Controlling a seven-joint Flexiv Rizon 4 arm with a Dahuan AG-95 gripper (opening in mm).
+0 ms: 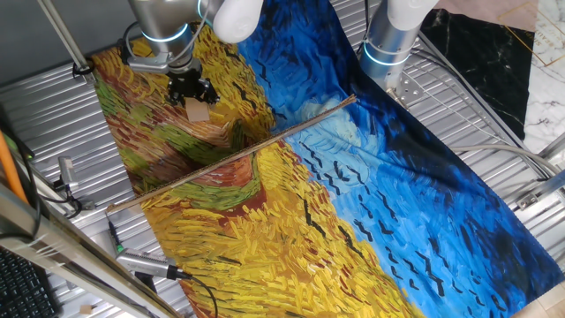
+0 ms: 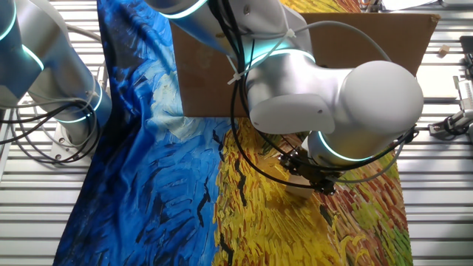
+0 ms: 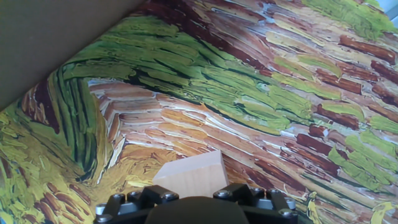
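A pale wooden block (image 3: 193, 177) shows at the bottom of the wrist view, tilted in the picture. Its lower part is hidden behind the black fingers of my gripper, which come in from both sides. In exterior view 1 the block (image 1: 197, 111) is right at the tip of the gripper (image 1: 192, 94), over the brown and green part of the painted cloth. Exterior view 2 shows the block (image 2: 298, 187) partly covered by the dark gripper (image 2: 307, 177). Whether the fingers press on the block, or whether it touches the cloth, I cannot tell.
A brown cardboard panel (image 2: 207, 81) stands across the painted cloth (image 1: 265, 230), close to the gripper. From above, its edge (image 1: 238, 159) runs diagonally. My arm's base (image 1: 388, 53) is at the back right. Open cloth lies on the panel's near side.
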